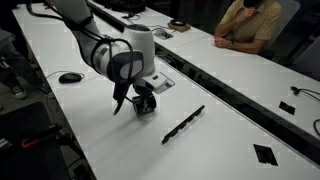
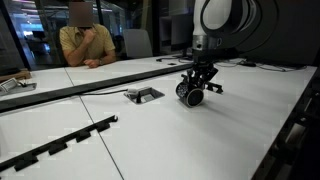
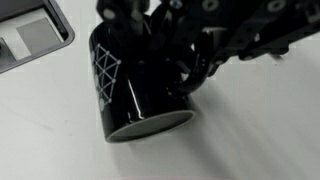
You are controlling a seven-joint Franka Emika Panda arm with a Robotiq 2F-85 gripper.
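A black mug [image 3: 135, 95] with a white line pattern on its side shows in the wrist view, its pale-edged round end towards the bottom. My gripper is shut on it, though the dark fingers and the dark mug blend and the exact contact is hidden. In exterior view 2 the mug [image 2: 195, 97] looks tipped, a round end facing that camera, with the gripper [image 2: 202, 80] close against it. Exterior view 1 has the mug [image 1: 146, 106] under the arm at the white table; whether it touches the surface is hard to tell.
A black slotted strip [image 1: 183, 124] lies on the table [image 1: 225, 140] to the right of the mug. Behind it is a grey plate [image 2: 145, 95] with a dark cable. A black square [image 1: 265, 155] lies farther right. A person sits at the far table. Much of the white surface is clear.
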